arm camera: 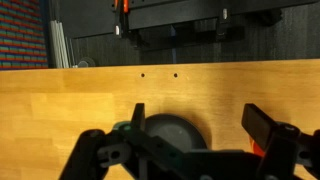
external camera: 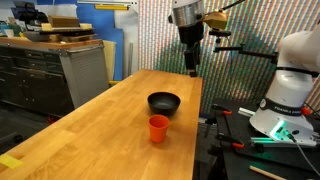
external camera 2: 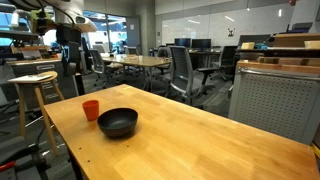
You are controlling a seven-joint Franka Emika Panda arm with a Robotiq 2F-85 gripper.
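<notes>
A red cup [external camera: 158,128] stands upright on the wooden table, close beside a black bowl [external camera: 164,103]. Exterior view 2 has the cup [external camera 2: 91,110] just behind the bowl [external camera 2: 118,124]. High above the table's edge hangs my gripper [external camera: 193,72], pointing down and clear of both. In the wrist view the gripper is open, its two fingers wide apart with nothing held between them. The round dark bowl [arm camera: 178,130] shows below, partly covered by the left finger. Only a red sliver of the cup [arm camera: 257,148] shows by the right finger.
Much of the wooden table [external camera 2: 200,135] is bare. A grey cabinet [external camera: 35,78] with items on top lies along one side. Office chairs [external camera 2: 190,65] and other desks stand in the background, away from the table.
</notes>
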